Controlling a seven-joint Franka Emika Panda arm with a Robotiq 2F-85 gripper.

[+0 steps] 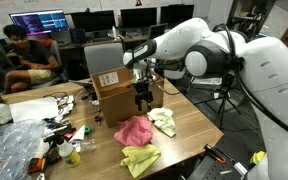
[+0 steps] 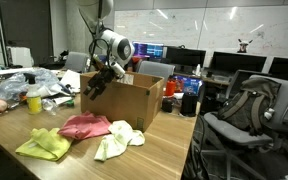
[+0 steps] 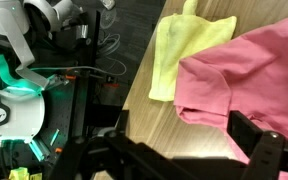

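Note:
My gripper hangs at the near side of the cardboard box, above the table. In the wrist view the fingers of the gripper stand wide apart, open, with nothing held between them. A pink cloth lies crumpled on the wood in front of the box. Nearer the table's front edge is a yellow cloth, and a pale cream cloth rests to the side of the pink one. From the wrist, the pink cloth fills the right side, with the yellow cloth above left of it.
Clear plastic bags and small items crowd the left of the table, with a yellow-labelled bottle among them. Behind the box, a dark container stands on the tabletop. Bare wood shows right of the cloths. A person sits at the back left.

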